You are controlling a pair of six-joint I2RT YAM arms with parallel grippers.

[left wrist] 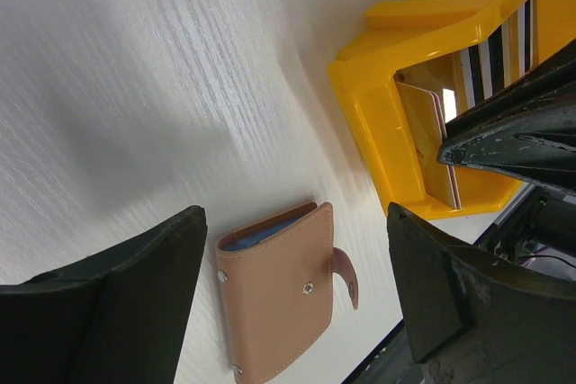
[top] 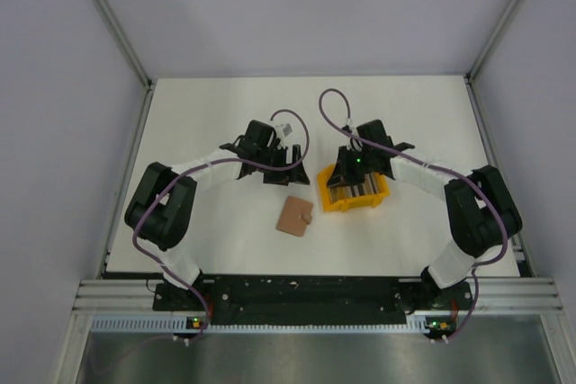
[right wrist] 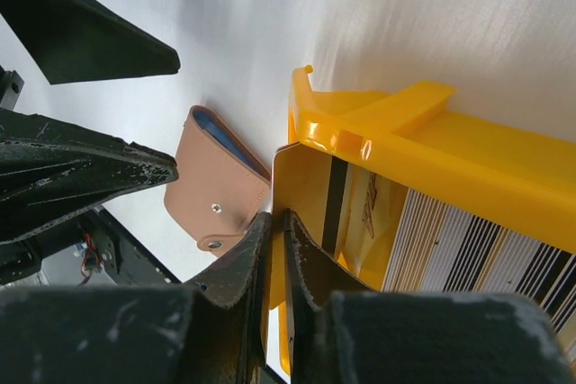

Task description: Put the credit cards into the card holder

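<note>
The card holder (left wrist: 279,303) is a brown leather pouch lying on the table, its mouth parted to a blue lining. Above it, in the left wrist view, my left gripper stands open with a wide gap and nothing between its fingers. A yellow box (top: 340,201) to the right of the holder keeps several cards upright. At the box's end nearest the holder stands a tan card (right wrist: 301,173). My right gripper is shut at this card's edge, with the thin card between its fingertips. The card's lower part is still inside the box.
Striped cards (right wrist: 450,245) stand further along the box. The yellow rim (right wrist: 432,150) rises close beside my right fingers. White table (top: 216,96) is free behind both arms and left of the holder.
</note>
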